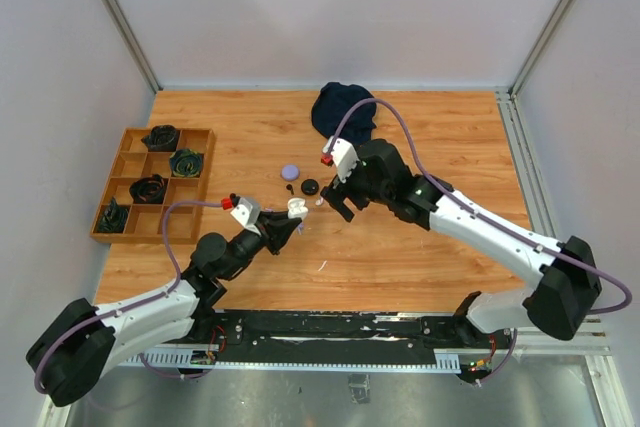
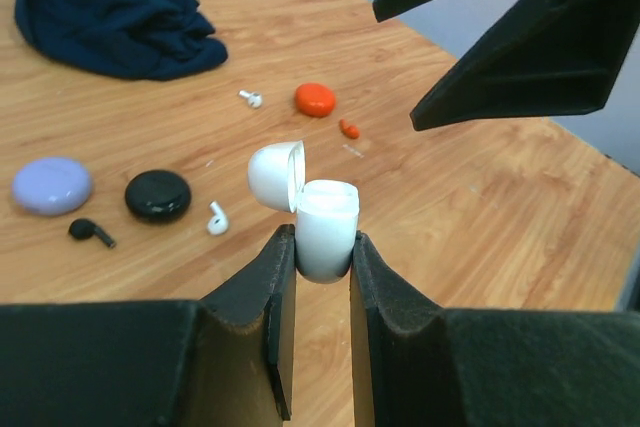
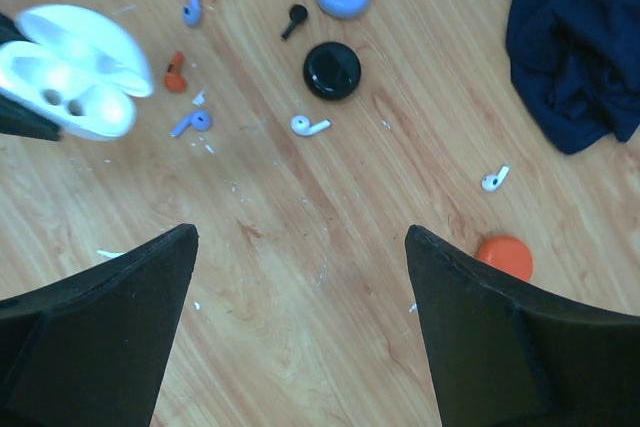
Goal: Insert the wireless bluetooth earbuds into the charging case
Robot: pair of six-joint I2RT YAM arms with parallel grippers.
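Observation:
The white charging case is pinched between the fingertips of my left gripper, its lid raised. Two dark wells show inside the case in the right wrist view, where it is blurred at the left edge. My right gripper is open above the table, with nothing between its fingers. One white earbud lies on the wood beside the black case. A second white earbud lies farther right, near the red case. In the top view, my left gripper is left of my right gripper.
On the table lie a purple case, a black case, a red case, a black earbud, blue earbuds and orange earbuds. A dark cloth lies at the back. The wooden tray stands left.

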